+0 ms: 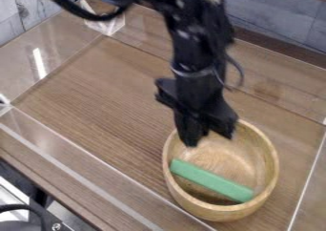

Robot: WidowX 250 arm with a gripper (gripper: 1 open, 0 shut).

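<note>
My black gripper (201,120) hangs over the back rim of a round wooden bowl (261,178), blurred by motion, its fingertips at about rim height or above. A green block (212,181) lies in the bowl's front part, below and apart from the fingers. Whether the fingers are open or shut is unclear in the blur.
The wooden table (90,101) is largely clear to the left of the bowl. A clear plastic object (106,23) stands at the back left, partly behind the arm. A grey wall runs along the back, and dark cables lie at the lower left.
</note>
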